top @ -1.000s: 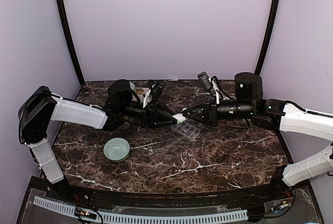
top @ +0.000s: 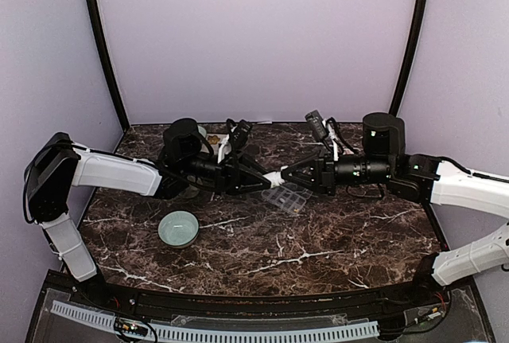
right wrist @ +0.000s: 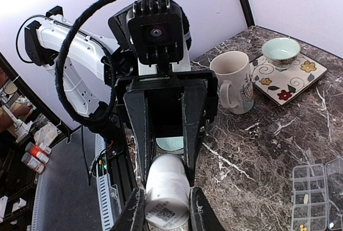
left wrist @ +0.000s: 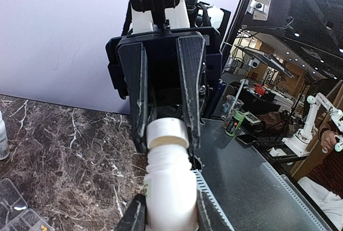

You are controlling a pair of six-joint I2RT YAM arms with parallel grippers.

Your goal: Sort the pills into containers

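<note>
A white pill bottle (left wrist: 171, 193) lies sideways in the air between the two arms. My left gripper (top: 268, 178) is shut on its body. Facing it, my right gripper (top: 286, 174) is shut on the bottle's white ridged cap (right wrist: 167, 212). From the left wrist, a beige band shows between the cap and the ringed neck; whether the cap is fully clear of it, I cannot tell. Below the grippers, the clear compartment pillbox (top: 288, 198) lies open on the table. A pale pill (right wrist: 306, 199) and several small yellow ones (right wrist: 303, 227) rest in its compartments.
A pale green bowl (top: 178, 228) stands at front left. The right wrist view shows a mug (right wrist: 233, 81) and a small bowl (right wrist: 281, 50) on a floral tile (right wrist: 308, 79). Another white bottle (left wrist: 2, 139) is cut off at the left wrist view's edge. The front-middle marble is clear.
My right arm has shifted slightly to the right, away from the left one. The left arm has barely moved.
</note>
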